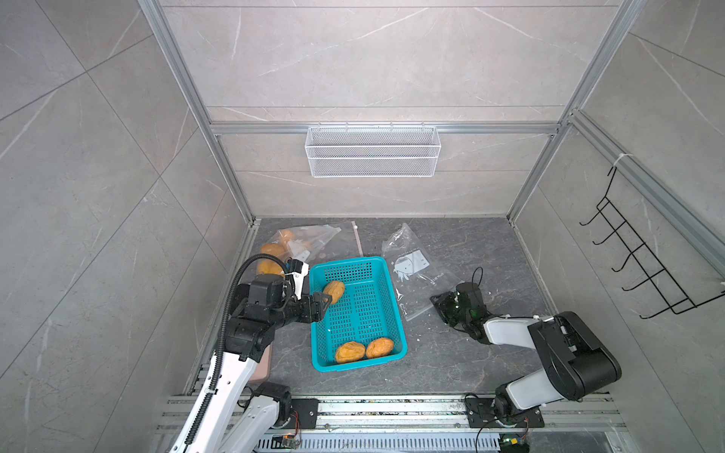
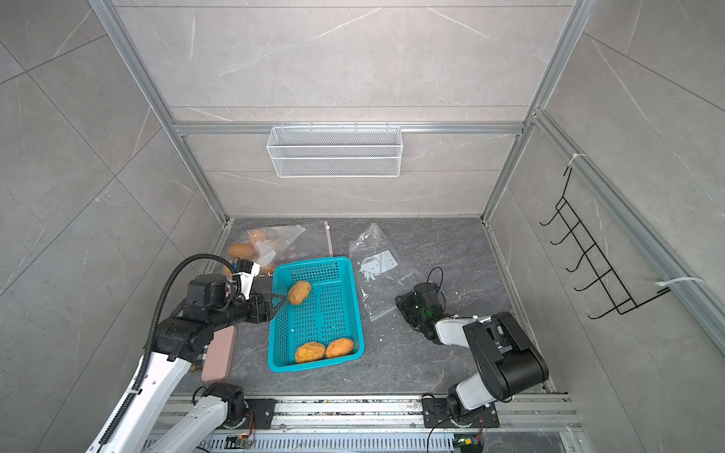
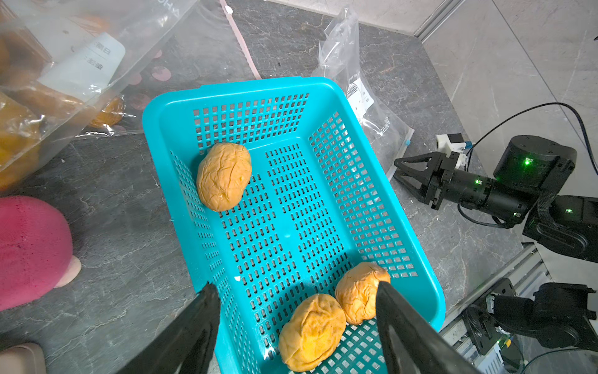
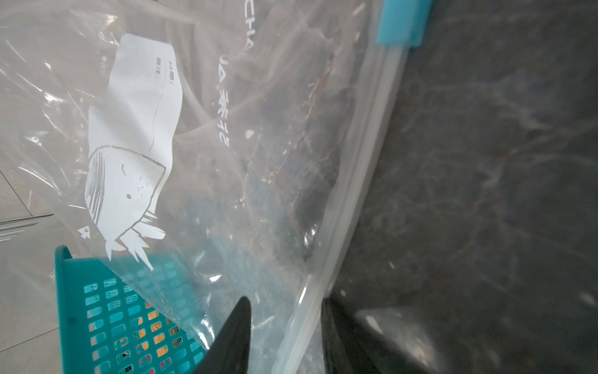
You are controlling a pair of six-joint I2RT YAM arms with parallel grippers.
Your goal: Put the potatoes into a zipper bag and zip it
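An empty clear zipper bag (image 1: 411,264) lies flat right of a turquoise basket (image 1: 355,309). In the right wrist view its clear zip strip (image 4: 348,199) and blue slider (image 4: 401,18) show. My right gripper is low at the zip edge, part open around the strip; whether it touches is unclear. The basket holds three wrinkled potatoes, one at the back left (image 3: 224,176) and two in front (image 3: 311,331) (image 3: 362,293). My left gripper stands open above the basket's left side, nothing between its fingers.
A filled bag (image 1: 294,241) of potato-like items lies back left. A pink object (image 3: 28,249) lies left of the basket. A white wire rack (image 1: 371,151) hangs on the back wall, black hooks (image 1: 642,264) on the right wall. The table right of the bag is clear.
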